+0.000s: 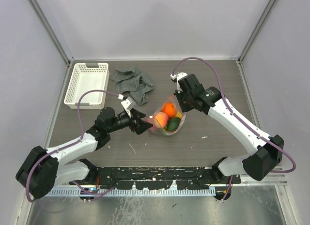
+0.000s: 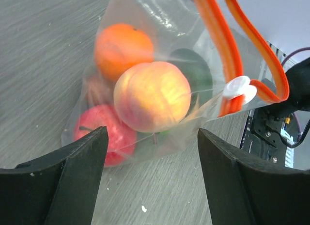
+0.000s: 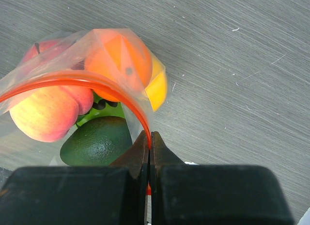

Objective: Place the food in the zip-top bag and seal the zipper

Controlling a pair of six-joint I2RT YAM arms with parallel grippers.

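A clear zip top bag point(image 2: 166, 138) with an orange zipper rim lies mid-table, its mouth gaping. Inside are an orange point(image 1: 169, 109), a peach point(image 2: 152, 96), a red apple point(image 2: 112, 132), an avocado point(image 3: 97, 141) and something yellow point(image 3: 157, 85). My right gripper is shut on the bag's rim at the far right side. At the bag's left, my left gripper stands part open, its fingers apart and facing the bag wall. A white slider point(image 2: 239, 89) sits on the zipper, to the right in the left wrist view.
A white basket point(image 1: 91, 106) stands at the back left. Beside it lies a crumpled grey cloth point(image 1: 138, 92). The table right of the bag is bare in the right wrist view.
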